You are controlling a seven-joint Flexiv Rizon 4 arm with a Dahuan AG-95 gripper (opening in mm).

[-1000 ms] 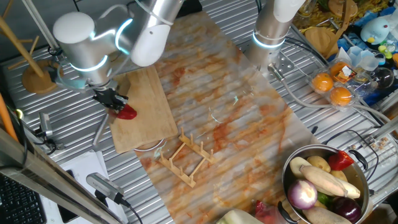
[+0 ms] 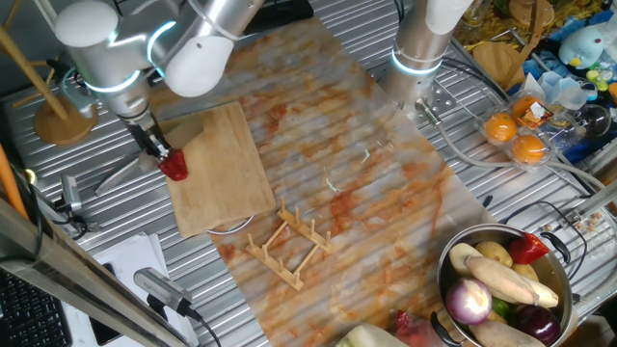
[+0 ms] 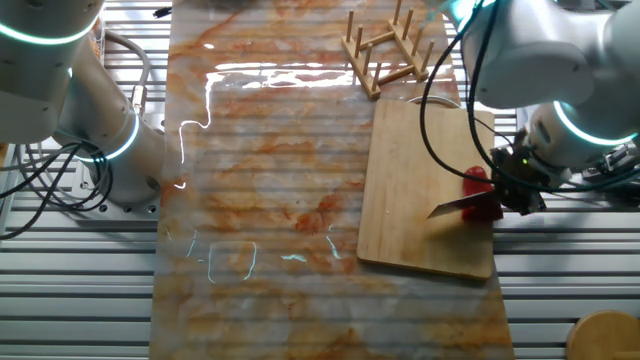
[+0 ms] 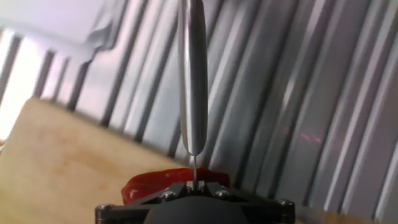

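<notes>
A knife is clamped in my gripper. The fingers close on it near where its metal handle (image 4: pixel 193 81) meets the blade, and the handle points away over the slatted table. Its flat blade (image 3: pixel 458 204) extends above the wooden cutting board (image 2: pixel 228 178). A red pepper (image 3: pixel 480 205) is at the board's edge, right beside the blade and under the gripper; it shows in the wrist view as a red shape (image 4: pixel 155 181) behind the fingers. Whether the blade has cut into the pepper cannot be seen.
A wooden peg rack (image 2: pixel 291 249) stands just off the board's corner. At the lower right sits a metal pot (image 2: pixel 449 289) full of vegetables. My own arm's base (image 2: pixel 416 72) is at the top. The marbled mat (image 2: pixel 386 193) between is mostly clear.
In exterior view 1 my gripper has moved left and slightly up, the knife turning with it. The red pepper has shifted the same way, toward the board's left edge.
</notes>
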